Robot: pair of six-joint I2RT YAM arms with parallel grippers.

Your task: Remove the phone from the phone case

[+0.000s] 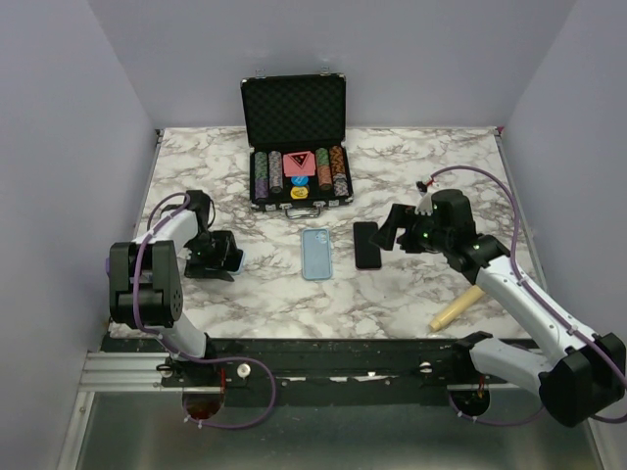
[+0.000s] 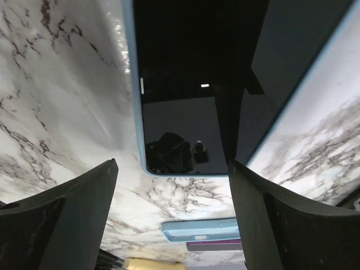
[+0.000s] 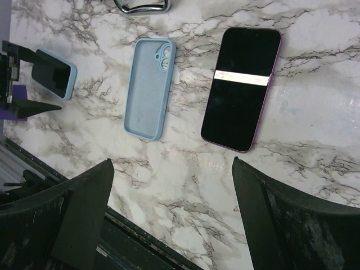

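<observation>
In a light-blue case, a black-screened phone (image 2: 194, 132) lies face up on the table at the left, largely under my left gripper (image 1: 235, 266). From the left wrist view, the open fingers (image 2: 79, 214) stand on either side of the cased phone's near end, with nothing gripped. An empty blue case (image 1: 316, 255) lies mid-table, its camera cutout at the far end. To its right rests a bare black phone (image 1: 367, 246) with a purple edge, apart from the case. My right gripper (image 1: 384, 239) hangs open over the table beside that phone, empty.
An open black briefcase of poker chips (image 1: 298, 178) stands at the back. A yellow cylinder (image 1: 457, 307) lies under the right arm. A purple object (image 3: 17, 104) sits at the far left. The front middle of the marble table (image 1: 323, 308) is clear.
</observation>
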